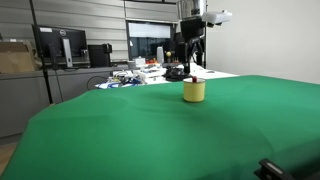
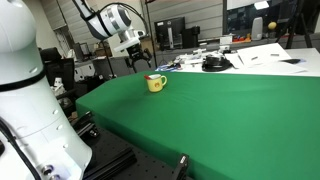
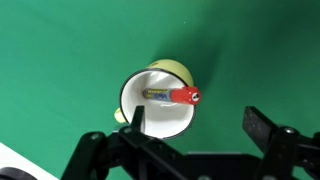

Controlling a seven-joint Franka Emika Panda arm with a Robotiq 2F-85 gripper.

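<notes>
A yellow mug (image 1: 194,92) with a white inside stands upright on the green table. Looking down from the wrist, I see a red-capped marker (image 3: 172,95) leaning in the mug (image 3: 178,68), its red end at the rim on the right. The mug's handle (image 3: 120,115) points to the lower left. My gripper is open, one black finger (image 3: 87,145) on each side of the lower frame, with nothing between them. In exterior view 1 the gripper (image 1: 195,60) hangs above the mug, clear of it. Exterior view 2 shows the gripper (image 2: 137,61) behind and left of the mug (image 2: 155,84).
Cables, tools and papers (image 2: 265,65) clutter the table's far side, with a black object (image 2: 214,63) among them. Around the mug the green surface (image 2: 220,110) is clear. A monitor (image 1: 66,43) stands in the background.
</notes>
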